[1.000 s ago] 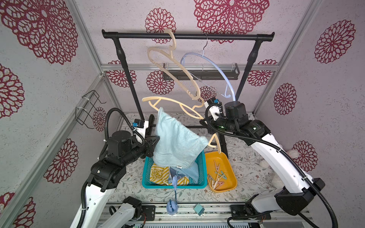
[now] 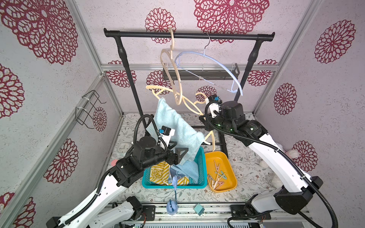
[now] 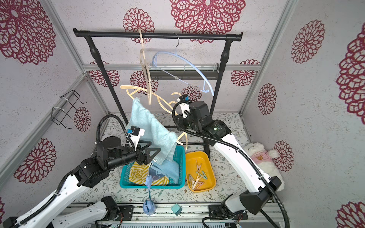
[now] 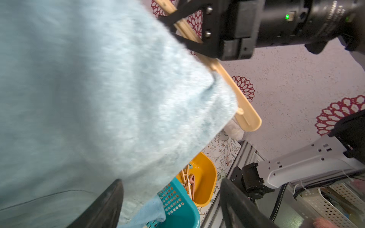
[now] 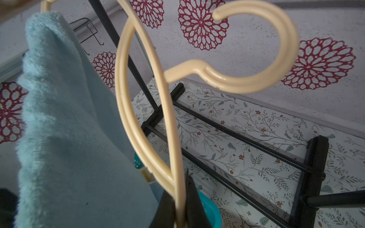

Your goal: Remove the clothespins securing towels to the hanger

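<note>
A light blue towel (image 2: 173,121) hangs from a cream hanger (image 2: 165,89), which my right gripper (image 2: 202,120) grips near its middle. The right wrist view shows that hanger (image 5: 167,102) running down between the dark fingers. My left gripper (image 2: 182,146) is open in front of the towel's lower part; in the left wrist view the cloth (image 4: 114,114) passes behind the left finger (image 4: 102,205), and nothing is clearly between the fingers. No clothespin shows on the towel; several clothespins (image 2: 217,178) lie in the orange bin (image 2: 231,180).
Below the towel, a teal basket (image 2: 202,167) contains a yellow-striped cloth (image 2: 159,174) and blue cloth (image 2: 190,172). Another beige hanger (image 2: 178,81) and a blue hanger (image 2: 218,64) hang from the black rail (image 2: 228,36). A white plush toy (image 3: 262,159) sits at right.
My left gripper has moved right to the front of the towel. The towel has swung and spread, and the hanging beige hanger has turned. The right arm stays nearly still, holding its hanger.
</note>
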